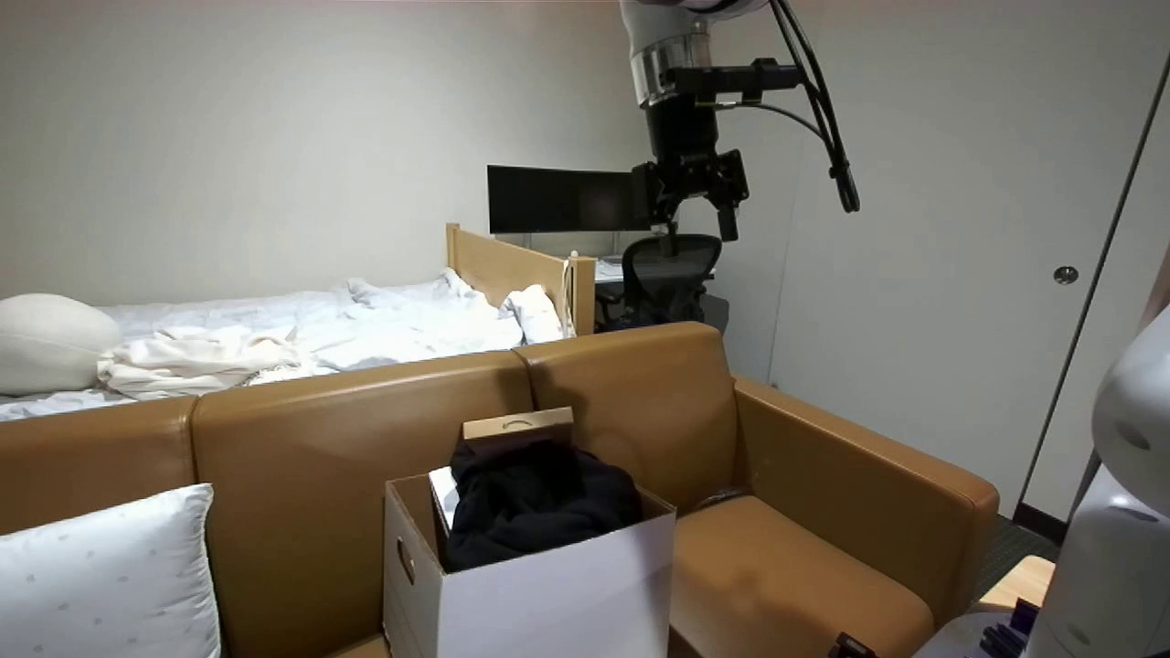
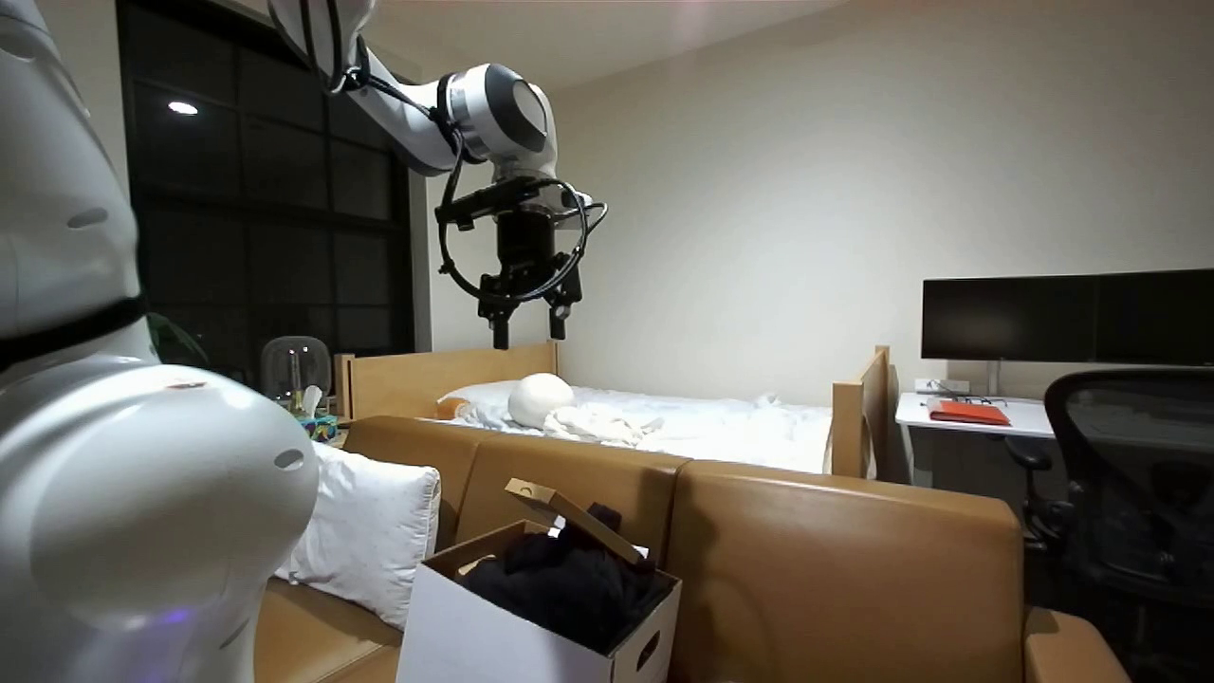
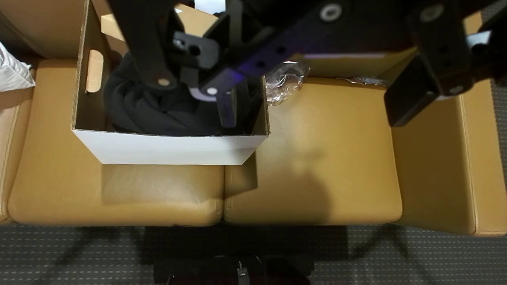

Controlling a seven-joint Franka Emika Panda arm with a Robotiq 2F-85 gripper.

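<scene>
High above the couch hangs my gripper, its two fingers spread apart with nothing between them. In exterior view 2 the gripper points straight down, well clear of everything below. Beneath it on the couch stands a white cardboard box with handle holes. A bunched black cloth fills much of the box, and a tan cardboard piece sticks up behind it. In the wrist view the black cloth shows partly behind the blurred finger parts of my gripper.
The brown couch has a bare seat right of the box, with clear crumpled plastic near its back. A white pillow leans left of the box. Behind the backrest are a bed and an office chair.
</scene>
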